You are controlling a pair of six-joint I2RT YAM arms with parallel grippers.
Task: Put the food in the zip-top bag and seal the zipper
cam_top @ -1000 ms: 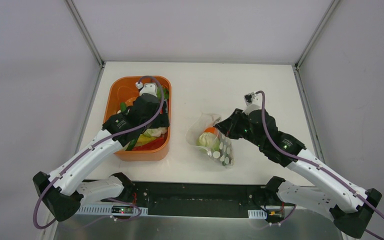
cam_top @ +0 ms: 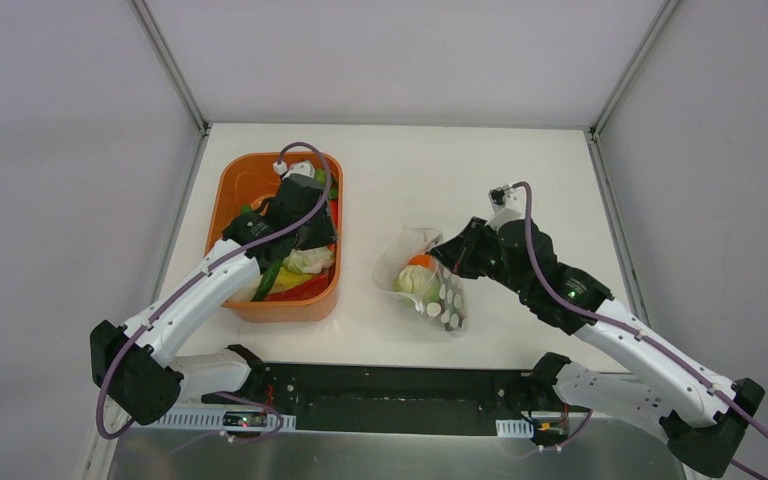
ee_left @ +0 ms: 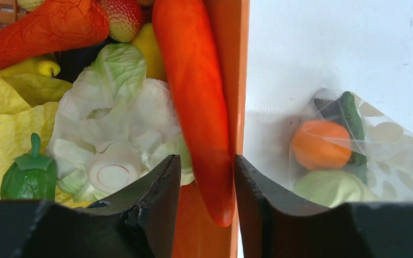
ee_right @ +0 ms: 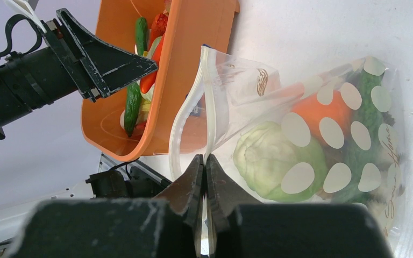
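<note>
The orange bin (cam_top: 280, 308) of toy food is on the left. My left gripper is part open over a long red pepper (ee_left: 193, 75) along the bin's right wall, its tips either side of the pepper's lower end; contact is unclear. The zip top bag (ee_right: 387, 140) holds a cabbage (ee_right: 263, 156), an orange food (ee_left: 320, 153) and dark green items. My right gripper is shut on the bag's rim by the zipper.
The bin also holds lettuce (ee_left: 102, 107), a green pepper (ee_left: 27, 177) and several other foods. The white table (cam_top: 400, 170) is clear behind the bag and at the right.
The left arm has shifted a little about the bin, latest slightly to the right. The right arm and bag have not visibly moved.
</note>
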